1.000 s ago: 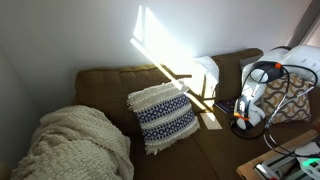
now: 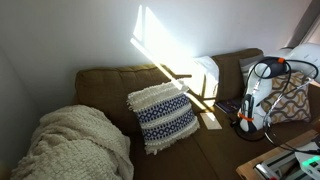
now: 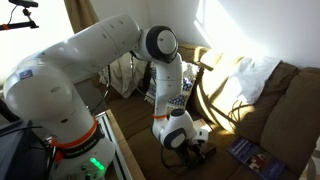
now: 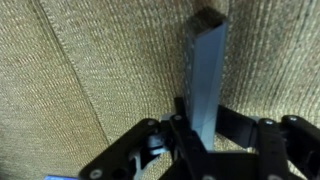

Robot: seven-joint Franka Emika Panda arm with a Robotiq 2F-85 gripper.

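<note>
In the wrist view a long, narrow blue-grey object point(image 4: 207, 75) with a dark far end lies over ribbed tan fabric. The dark fingers point(image 4: 155, 138) of my gripper stand close along both sides of its near part. Whether they press on it cannot be made out. In exterior view 2 my gripper point(image 3: 200, 150) is low at the brown couch seat point(image 3: 225, 125). In exterior view 1 the white hand point(image 2: 254, 112) is down at the couch's right part, and the object between the fingers is too small to tell there.
A blue-and-white patterned pillow point(image 2: 165, 117) leans on the couch back. A cream blanket point(image 2: 75, 145) covers the left end. A dark book-like item point(image 3: 256, 158) lies on the seat, and a patterned cushion point(image 2: 290, 105) is behind the arm. The middle seat is largely clear.
The hand has shifted and turned slightly at the right part of the couch. The pillow and blanket have not moved.
</note>
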